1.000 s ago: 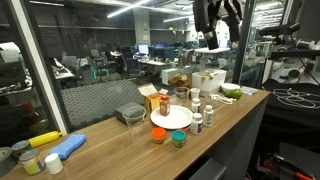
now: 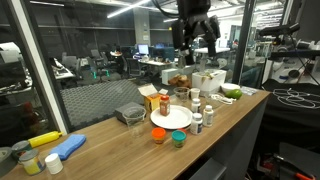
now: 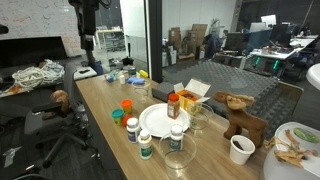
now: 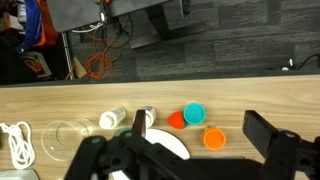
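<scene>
High over the counter, my gripper stands open with nothing between its fingers. In the wrist view a green cup (image 4: pixel 194 113) and an orange cup (image 4: pixel 214 138) appear between the fingers, far below. A small red thing (image 4: pixel 177 120) lies beside the green cup; what it is cannot be told. White bottles (image 2: pixel 197 123) stand near the counter's front edge, right of the white plate (image 2: pixel 173 118). A bottle with a red-orange body (image 3: pixel 173 105) stands at the plate. The left finger hides part of the plate in the wrist view.
Behind the plate stand an open orange box (image 2: pixel 152 102) and a clear container (image 2: pixel 135 118). A brown plush animal (image 3: pixel 239 115) and a white cup (image 3: pixel 241 150) sit farther along. The counter (image 2: pixel 115 160) holds a blue cloth, a yellow bottle and jars left of the cups.
In exterior view 1 the arm has shifted left and slightly down, high above the counter. The cups, bottles and plate stay where they were.
</scene>
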